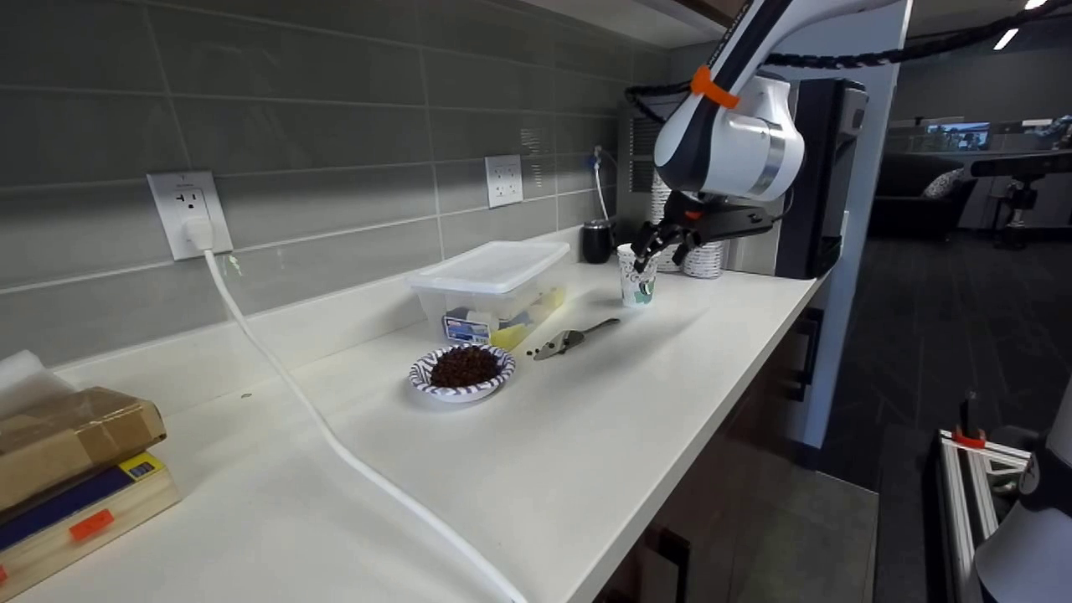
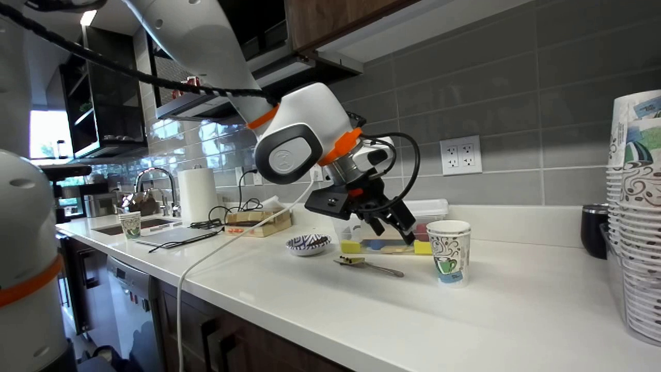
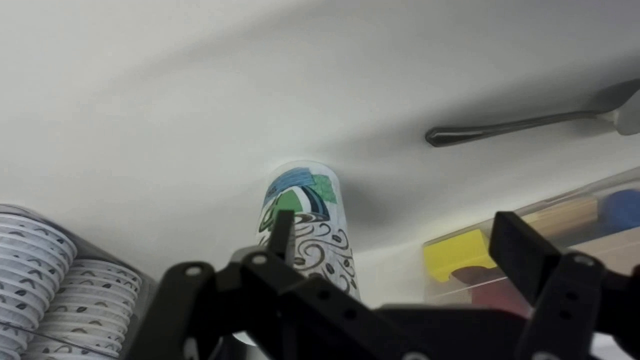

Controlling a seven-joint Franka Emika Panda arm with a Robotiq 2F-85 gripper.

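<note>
A white paper cup with a green and blue print [image 1: 635, 286] stands upright on the counter. My gripper [image 1: 659, 253] is open at about the height of the cup's rim, tilted downward. In the second exterior view the gripper [image 2: 394, 232] appears to the left of the cup [image 2: 450, 257]. From the wrist, the left finger [image 3: 283, 235] covers part of the cup [image 3: 312, 231], while the right finger [image 3: 513, 252] overlaps the clear bin. Nothing is held between the fingers. Flat on the counter lies a metal cake server [image 1: 564, 342] with dark crumbs by its blade.
A patterned bowl [image 1: 449, 395] of dark bits sits before the lidded clear bin [image 1: 492, 286] along the wall. Stacked cups [image 2: 641, 248] and a black tumbler [image 2: 595, 230] stand farther along the counter. Open counter [image 1: 643, 402] lies toward the front edge.
</note>
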